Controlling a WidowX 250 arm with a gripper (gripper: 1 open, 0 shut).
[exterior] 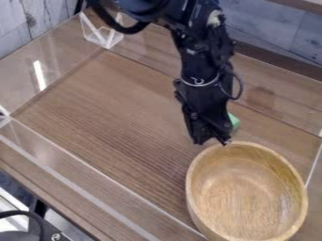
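Observation:
The black robot gripper [209, 132] hangs low over the wooden table, just above and left of the far rim of a large wooden bowl [247, 224]. A small green object [234, 122] peeks out behind the gripper's right side, mostly hidden by it. I cannot tell whether the gripper is open, shut or holding that object.
The wooden table [107, 127] is clear across its left and middle. A clear plastic frame [101, 30] stands at the back left. Wooden wall boards run along the back, and black cables lie at the bottom left corner.

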